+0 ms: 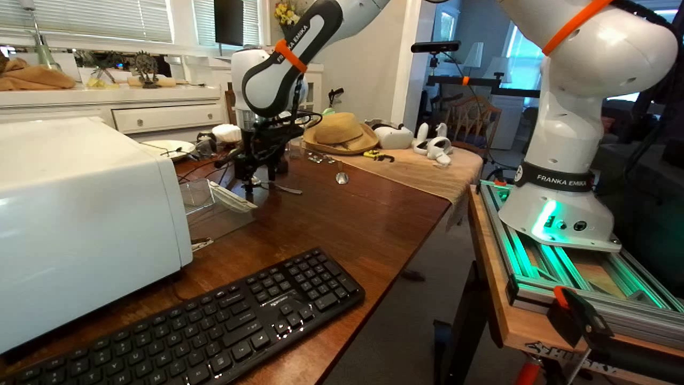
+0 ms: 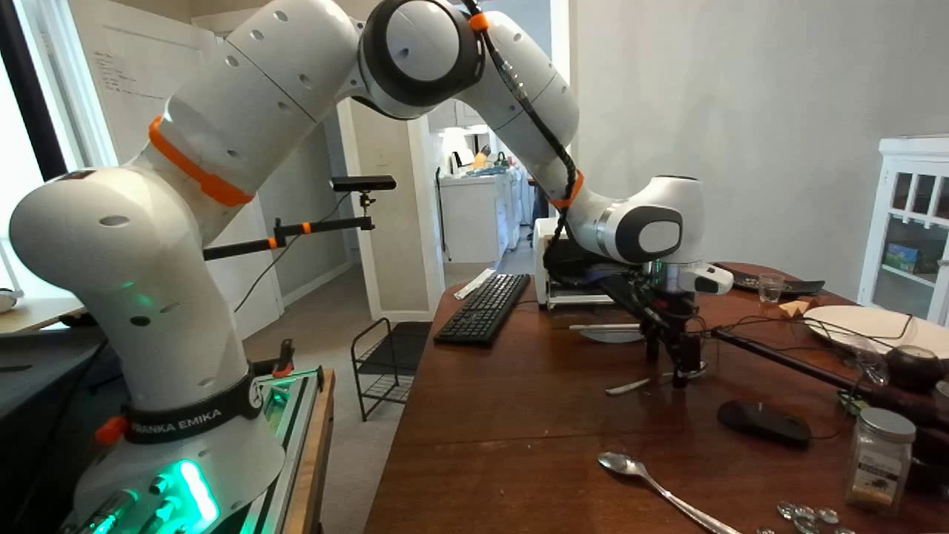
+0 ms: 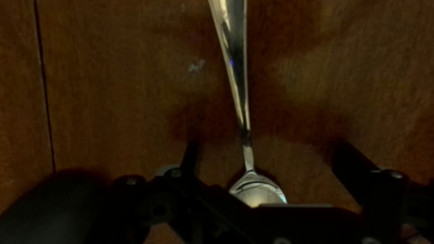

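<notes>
My gripper stands open low over the wooden table, its dark fingers [image 3: 190, 160] apart with a metal spoon [image 3: 239, 81] lying in the gap. The spoon's handle runs up the wrist view; part of its bowl is hidden behind the gripper's body. In exterior view 2 the gripper [image 2: 669, 366] is above this utensil, whose handle end [image 2: 627, 387] sticks out to the left. From exterior view 1 the handle [image 1: 286, 189] shows to the right of the gripper [image 1: 259, 185]. Whether the fingertips touch the table is unclear.
A second spoon [image 2: 663, 495] lies nearer the table's front in exterior view 2. A black mouse [image 2: 763, 422], a glass jar [image 2: 878, 458] and a white plate [image 2: 881, 322] are to the right. The keyboard [image 1: 256, 314] and white appliance [image 1: 83, 218] occupy the other end.
</notes>
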